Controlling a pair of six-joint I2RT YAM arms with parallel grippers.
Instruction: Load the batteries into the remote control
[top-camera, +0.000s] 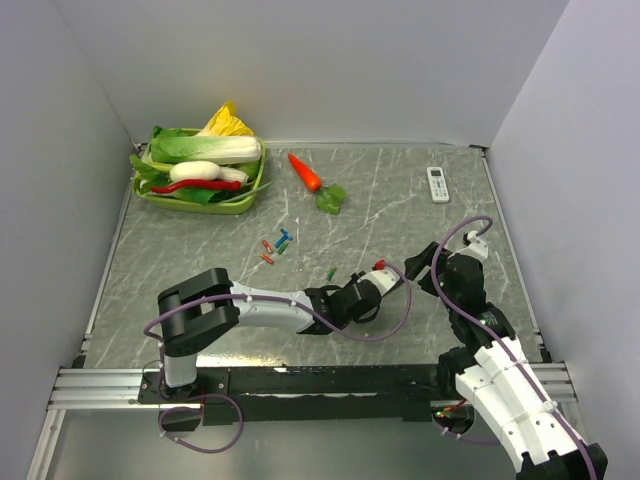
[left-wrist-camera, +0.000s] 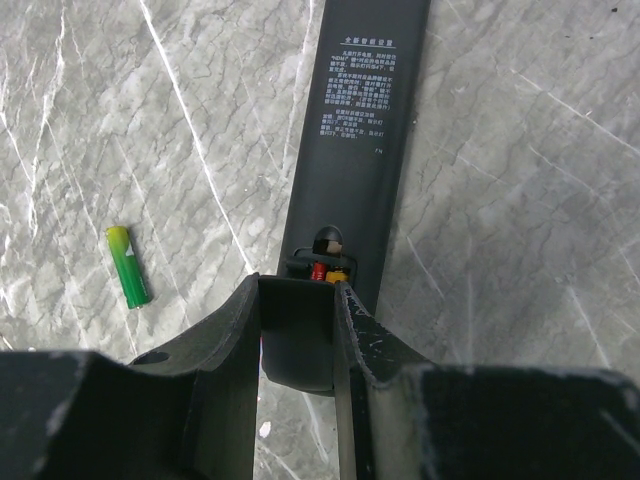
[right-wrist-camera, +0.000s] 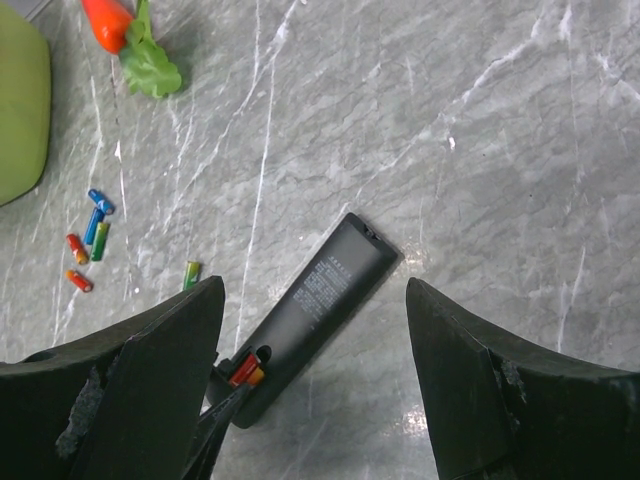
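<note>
A black remote control lies back up on the marble table, red and yellow batteries in its compartment near the lower end. My left gripper is shut on a black piece at that end, apparently the battery cover. My right gripper stands open above and beside the remote, with nothing clearly between its fingers. A green battery lies loose left of the remote; several more batteries lie farther left. In the top view the left arm hides most of the remote.
A basket of vegetables is at the back left, a carrot at the back middle, and a white remote at the back right. The table's middle and far right are mostly clear.
</note>
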